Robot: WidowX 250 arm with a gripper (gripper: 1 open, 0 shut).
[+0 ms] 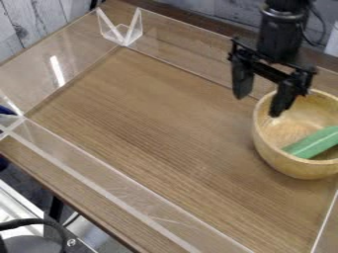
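Observation:
My black gripper (271, 67) hangs at the upper right, over the back edge of a round beige bowl (278, 148). Its dark fingers are spread apart and slightly blurred, with nothing visible between them. In the bowl lies a long green object (314, 143), partly cut off by the right edge of the view.
The wooden table (132, 148) is clear across the middle and left. Clear plastic strips run along its edges, with a small white clip-like piece (122, 25) at the back left. Dark coiled cables (34, 237) show at the bottom left.

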